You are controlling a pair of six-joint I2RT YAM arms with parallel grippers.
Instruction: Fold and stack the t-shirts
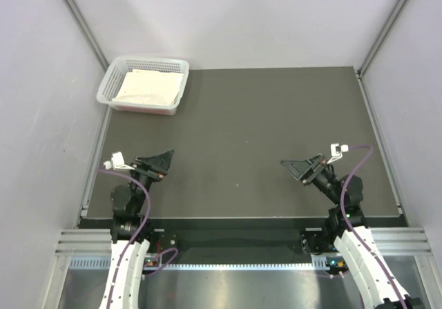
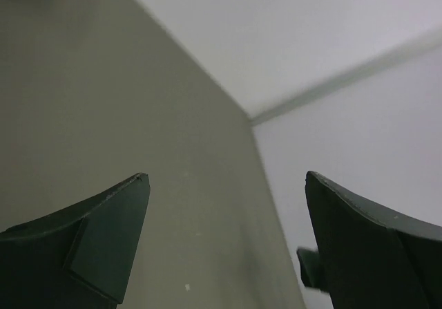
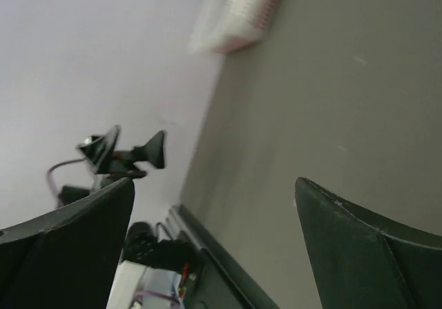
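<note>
A white plastic basket (image 1: 178, 68) holding pale, flat folded cloth (image 1: 148, 86) sits at the back left of the grey mat (image 1: 242, 136); its edge also shows blurred at the top of the right wrist view. My left gripper (image 1: 166, 158) hangs at the front left, below the basket in the top view, open and empty, its two fingers wide apart in the left wrist view. My right gripper (image 1: 290, 168) is at the front right, also open with nothing between its fingers. No shirt lies on the mat.
White walls (image 1: 404, 129) with metal rails enclose the mat at the back and both sides. The middle and back right of the mat are clear. A metal frame (image 1: 235, 267) runs along the front between the two arm bases.
</note>
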